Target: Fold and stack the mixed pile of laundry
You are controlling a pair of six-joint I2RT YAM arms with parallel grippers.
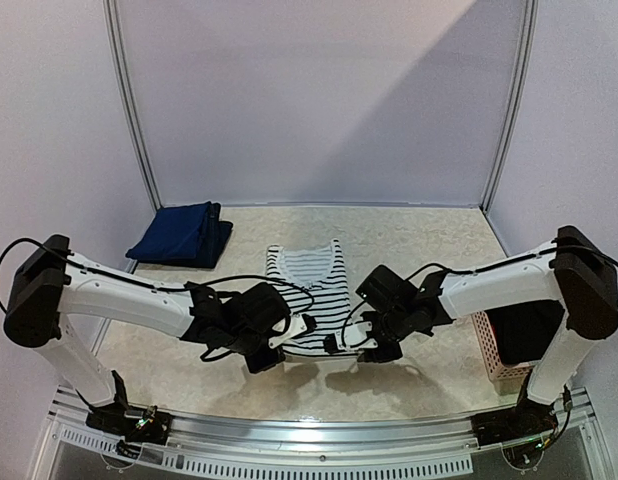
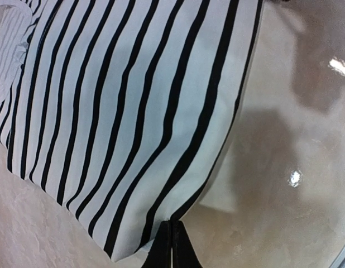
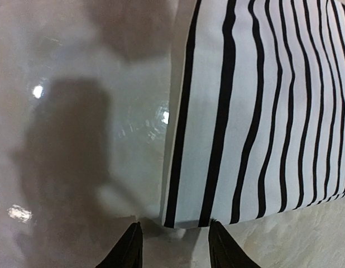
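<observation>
A white shirt with black stripes (image 1: 322,295) lies spread in the middle of the table, its neckline toward the back. In the left wrist view my left gripper is shut on the shirt at one corner of its front edge, and the cloth draws into folds toward the fingertips. My right gripper stands open just off the opposite front corner, with the striped cloth (image 3: 228,139) ending at or just above its fingertips. Both arms cover parts of the shirt's sides from above.
A folded navy stack (image 1: 174,235) rests at the back left. On the right, partly behind the right arm, stands a pink basket (image 1: 486,345) with dark cloth (image 1: 524,330) inside. Bare table shows along the front and at the back right.
</observation>
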